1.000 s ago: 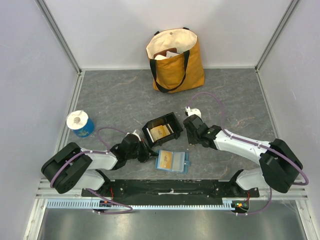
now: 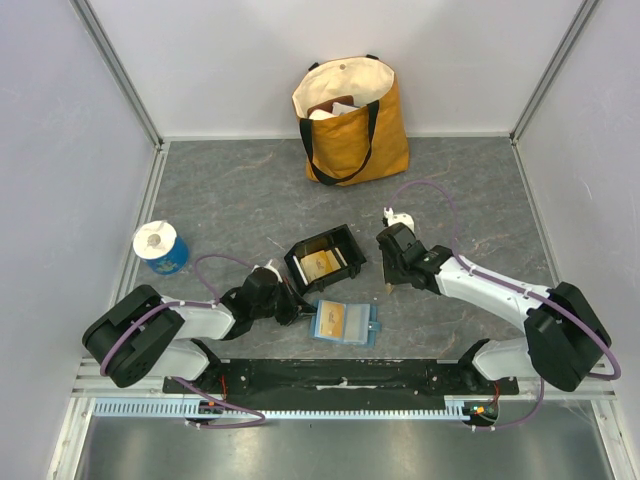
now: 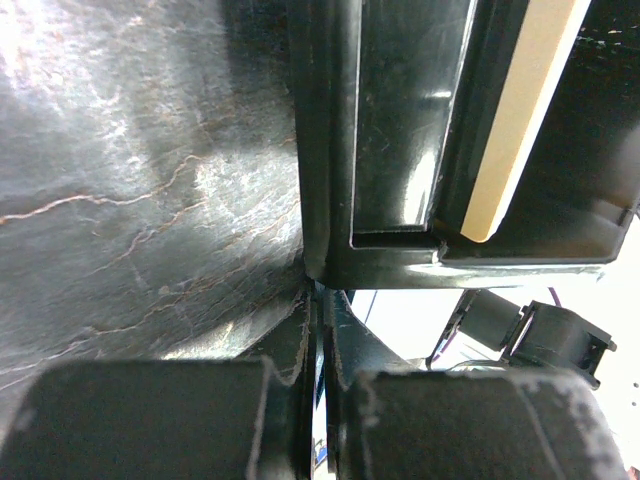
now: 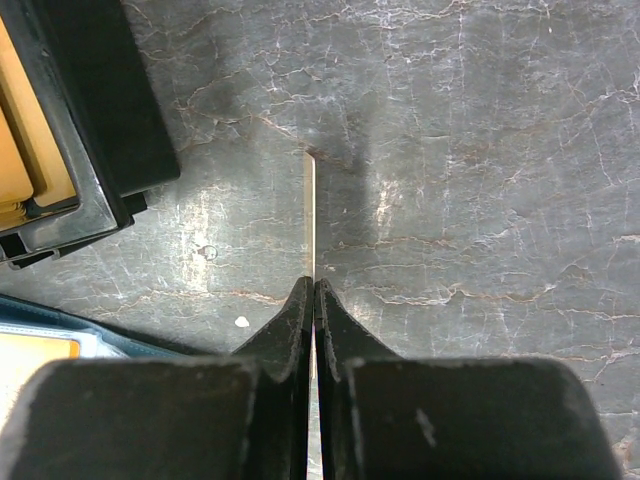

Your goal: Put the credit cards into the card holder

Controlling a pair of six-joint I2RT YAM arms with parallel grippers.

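The blue-edged card holder (image 2: 357, 324) lies open at the front middle, a gold card (image 2: 332, 319) in its left side and a clear pocket on its right. My left gripper (image 2: 312, 312) is shut on the holder's left edge; in the left wrist view its closed fingers (image 3: 302, 345) hide most of what they pinch. Right of the black box, my right gripper is shut on a thin card (image 4: 310, 210), which appears edge-on beyond the fingertips. From the top that card shows as a small tan sliver below the gripper.
More gold cards (image 2: 319, 265) sit in the black box (image 2: 349, 247) just behind the holder. A yellow bag (image 2: 385, 150) stands at the back, a blue-and-white roll (image 2: 168, 258) at the left. Open table surrounds the right gripper.
My right gripper has shifted to the right, away from the black box, and the card's tan sliver shows more clearly below it. The left gripper and the holder have stayed put.
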